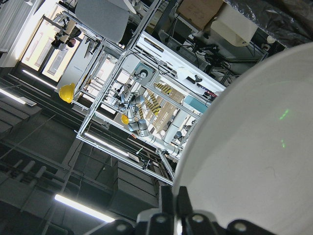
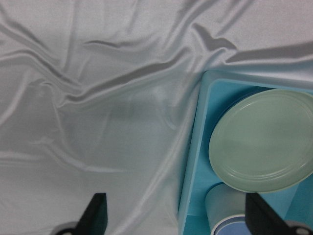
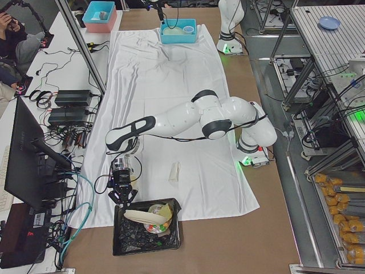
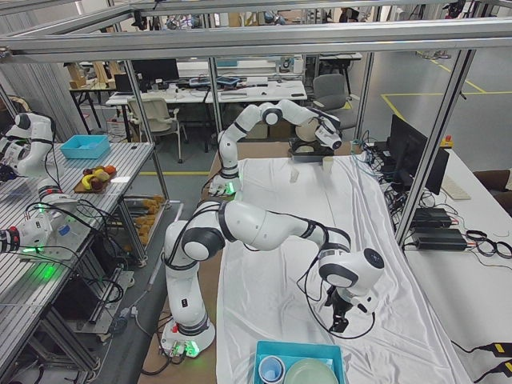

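Note:
My left gripper (image 3: 122,197) holds a pale plate (image 3: 142,217) by its rim, tilted over a black bin (image 3: 124,242) lined with a black bag, where food-like scraps (image 3: 159,228) lie. In the left wrist view the plate (image 1: 249,142) fills the right half, between the shut fingers. My right gripper (image 4: 340,316) is open above the white cloth, beside a blue tray (image 2: 195,161) with a green plate (image 2: 259,139) and a cup (image 2: 217,205), nothing between its fingers in the right wrist view.
A white cloth (image 3: 165,74) covers the table, with a small pale item (image 3: 174,171) near the bin. Metal frame posts and monitors stand along the sides.

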